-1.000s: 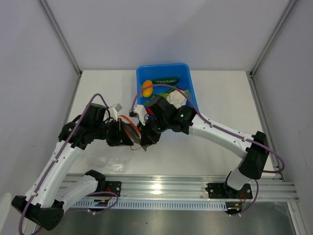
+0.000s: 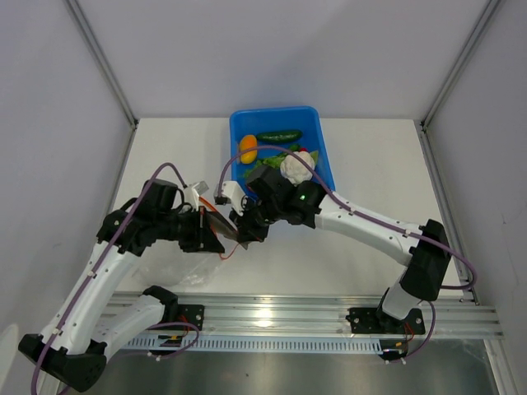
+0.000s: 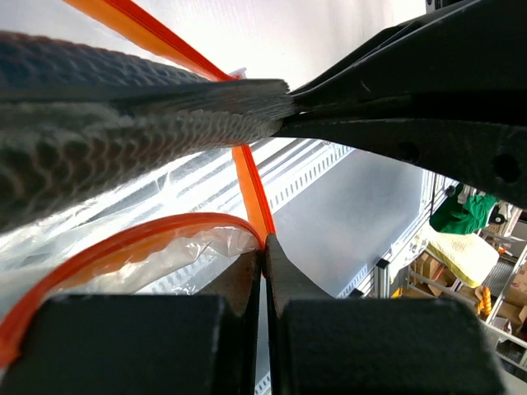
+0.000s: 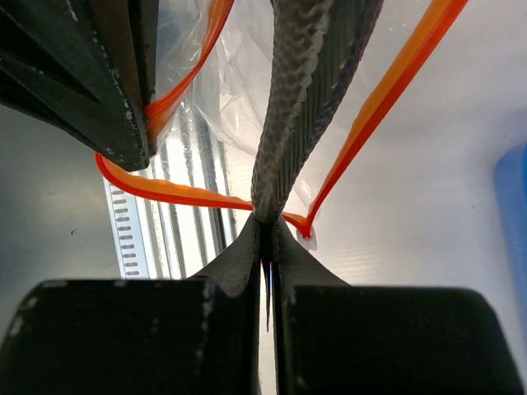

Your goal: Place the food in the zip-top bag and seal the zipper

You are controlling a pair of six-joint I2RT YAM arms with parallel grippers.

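The zip top bag, clear with an orange zipper rim (image 4: 387, 95), hangs between both grippers at the table's centre-left, with a grey scaly fish (image 3: 123, 144) at its mouth. My left gripper is shut on the bag's orange rim at a corner where two strips meet. My right gripper is shut on the fish's narrow end, with the lower strip of the rim passing behind it. In the top view both grippers meet closely, hiding much of the bag.
A blue crate (image 2: 272, 111) at the back holds a cucumber (image 2: 280, 136), an orange vegetable (image 2: 247, 148), a cauliflower (image 2: 296, 169) and greens. Clear table lies at the right and back left. The front rail edge runs below the arms.
In the top view my left gripper has moved slightly down, and the right arm has shifted slightly, uncovering more of the cauliflower. The bag's orange rim shows less between them.
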